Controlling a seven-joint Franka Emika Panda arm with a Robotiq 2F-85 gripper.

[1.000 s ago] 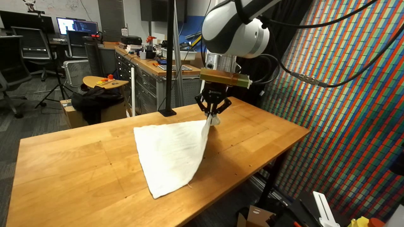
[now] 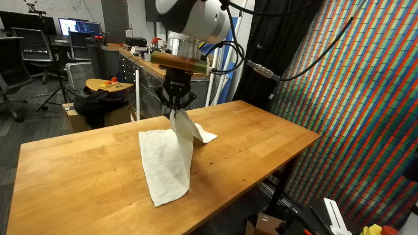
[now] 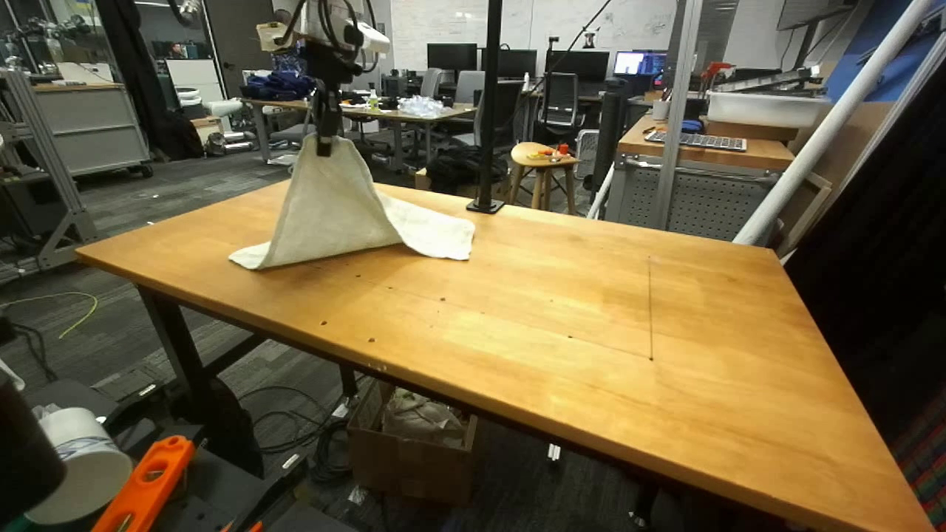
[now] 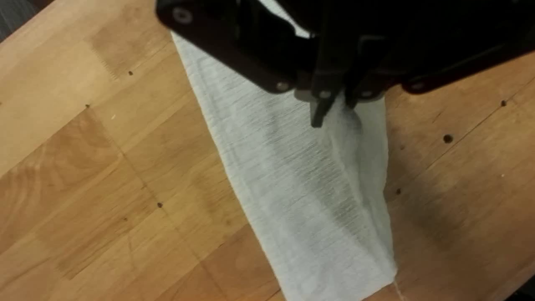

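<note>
A white cloth [image 2: 164, 160] lies partly flat on the wooden table, with one part pulled up into a raised fold. My gripper [image 2: 175, 111] is shut on that fold, holding it above the tabletop. From the second exterior side, the cloth [image 3: 328, 208] rises like a tent to the gripper [image 3: 325, 146], its lower edges resting on the wood. In the wrist view the cloth [image 4: 281, 165] runs below the gripper, and pinched fabric bunches between the fingertips. The underside of the fold is mostly hidden.
The wooden table [image 2: 78, 172] is otherwise bare, with free room on both sides of the cloth. A black post [image 3: 485, 106] stands at the table's back edge. A cable [image 2: 313, 62] hangs from the arm at right.
The gripper has moved left and somewhat higher in exterior view 1, carrying the held part of the cloth over the flat part. A small corner now points out to the right.
</note>
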